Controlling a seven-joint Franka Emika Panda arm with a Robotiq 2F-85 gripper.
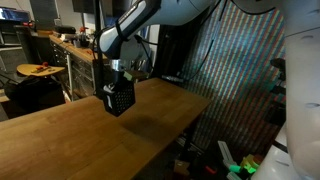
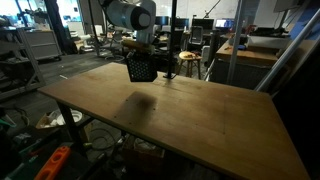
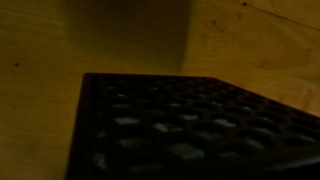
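A black mesh basket (image 1: pixel 118 97) hangs a little above the wooden table, tilted, with my gripper (image 1: pixel 124 76) shut on its upper part. In exterior view 2 the same basket (image 2: pixel 142 69) is over the table's far side, and its dark shadow falls on the wood below. Dark perforated basket wall (image 3: pixel 190 125) fills the lower half of the wrist view. The fingers do not show there, and their exact grip on the rim is too small to make out.
The wooden tabletop (image 2: pixel 200 110) is bare around and beneath the basket. A thin dark post (image 2: pixel 173 45) rises beyond the table's far edge. Chairs and desks stand farther back in the room.
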